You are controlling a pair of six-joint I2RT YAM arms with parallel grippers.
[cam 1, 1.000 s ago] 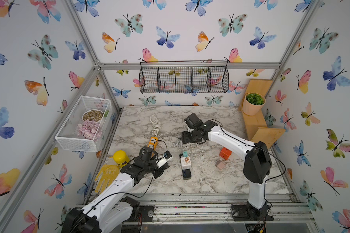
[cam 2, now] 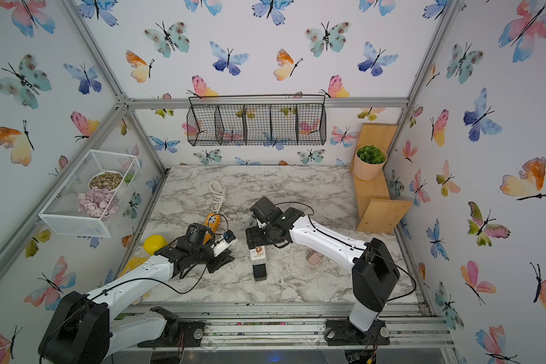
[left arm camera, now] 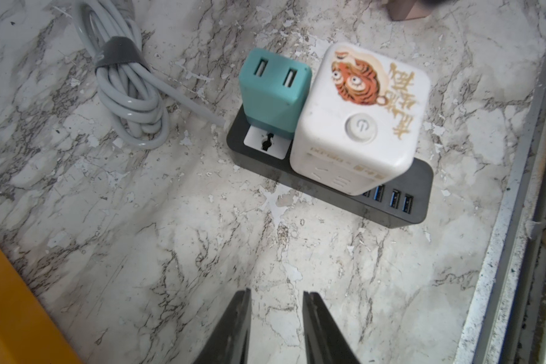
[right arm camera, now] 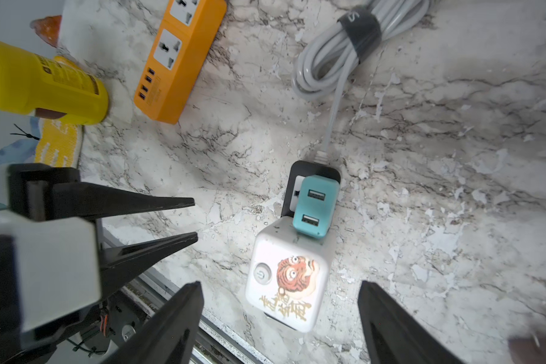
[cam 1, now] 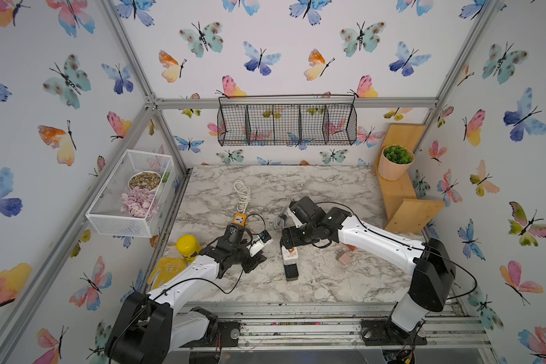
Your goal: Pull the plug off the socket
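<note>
The black power strip (left arm camera: 273, 168) lies on the marble table between my two arms. A teal two-port plug (left arm camera: 274, 91) stands in its cable end, right beside a white cube (left arm camera: 358, 115) with a tiger print and a round button. My left gripper is open and empty, left of the strip; its fingers (right arm camera: 145, 203) also show in the right wrist view. My right gripper is open above the strip, its fingers wide apart with the white cube and teal plug in the gap's view, touching neither. In the top left view the right gripper hides the teal plug.
An orange power strip (right arm camera: 179, 60), a yellow bottle (right arm camera: 48, 79) and a yellow glove (cam 1: 166, 271) are on the left. A coiled grey cable (left arm camera: 127, 79) lies behind the black strip. A pinkish block (cam 1: 344, 258) sits to the right, partly beside the right arm.
My right gripper came forward, over the teal plug that earlier showed uncovered. The left gripper has moved slightly right and back.
</note>
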